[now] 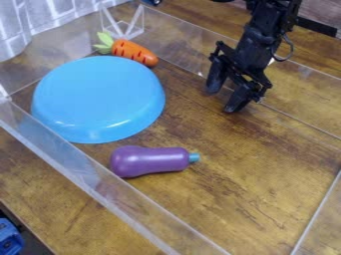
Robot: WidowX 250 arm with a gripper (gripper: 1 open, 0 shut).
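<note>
The black robot gripper is low over the wooden tray floor at the upper middle, right of a blue upturned bowl. Its fingers are dark and overlapping; whether they are open or shut, or hold anything, I cannot tell. An orange toy carrot with green top lies behind the bowl. A purple toy eggplant lies in front of the bowl.
Clear tray walls edge the floor at left and right. The right and lower middle of the wooden floor is bare. A blue object sits outside at the lower left corner.
</note>
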